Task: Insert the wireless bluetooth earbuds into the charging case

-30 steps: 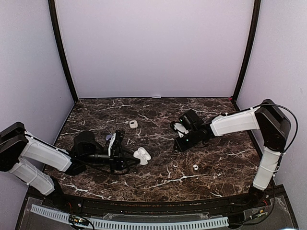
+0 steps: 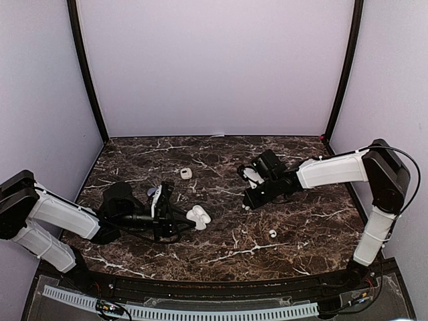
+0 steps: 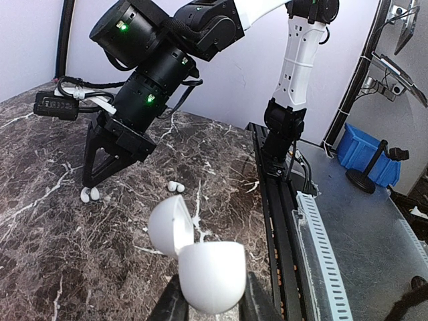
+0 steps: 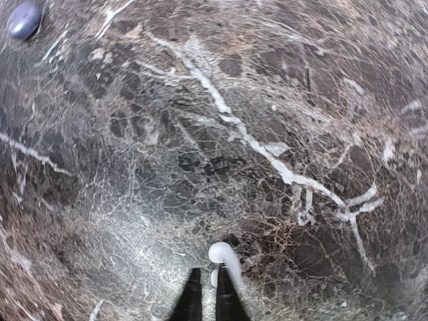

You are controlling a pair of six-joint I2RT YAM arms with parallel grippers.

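The white charging case [image 3: 212, 275], lid raised, is held by my left gripper [image 2: 190, 221], which is shut on it above the table. At mid-table, my right gripper [image 2: 248, 199] points down over a white earbud [image 2: 246, 207]. In the right wrist view its fingers [image 4: 191, 294] stand a narrow gap apart; the earbud [image 4: 221, 253] shows at their tips, its stem partly hidden by one finger. Whether they touch it cannot be told. A second earbud [image 2: 273, 233] lies on the table nearer the front, also visible as a small white earbud [image 3: 176, 186] in the left wrist view.
A small white box-like object [image 2: 186, 173] lies towards the back. A purple rounded object [image 4: 24, 21] is on the table, beside the left arm in the top view. Bare marble lies between the two grippers.
My right gripper closed on the white earbud at mid-table but didn't catch it, and its fingers have since partly opened. My right arm has shifted slightly to the right, and more of the earbud shows beneath its fingertips. The left arm and the case have stayed put.
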